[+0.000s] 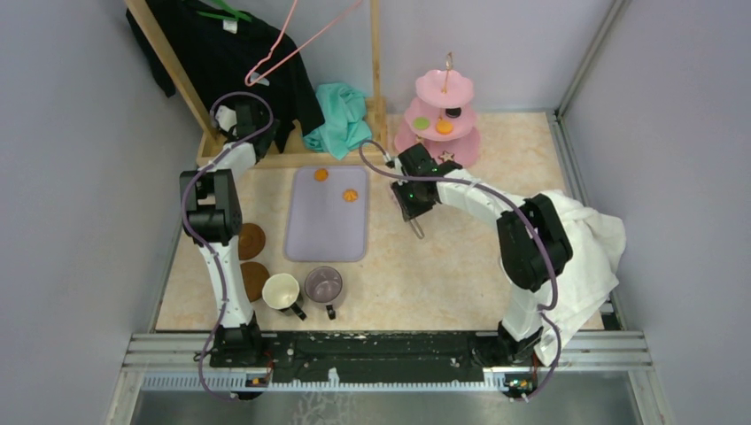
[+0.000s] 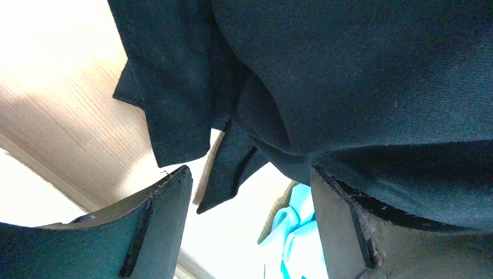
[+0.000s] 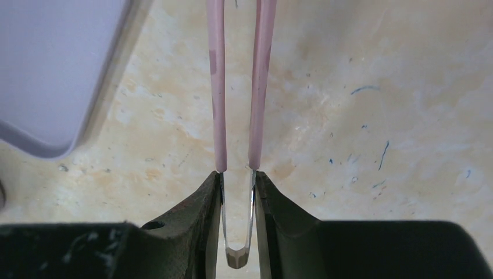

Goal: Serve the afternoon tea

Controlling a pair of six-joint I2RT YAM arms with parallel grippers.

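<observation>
My right gripper [image 1: 404, 199] is shut on pink-tipped tongs [image 3: 218, 93], held over bare table just right of the lilac tray [image 1: 324, 226], which carries two small orange pastries [image 1: 350, 195]. The pink three-tier stand [image 1: 465, 146] with treats stands behind it. My left gripper [image 1: 252, 124] is at the wooden rack by a black garment [image 2: 372, 70]; its fingers stand apart, with nothing clearly held between them. Two mugs [image 1: 324, 286] and two brown coasters [image 1: 251, 239] sit at the front left.
A turquoise cloth [image 1: 336, 124] lies in the rack [image 1: 292, 159]. A white cloth [image 1: 584, 266] covers the table's right side. The centre front of the table is clear.
</observation>
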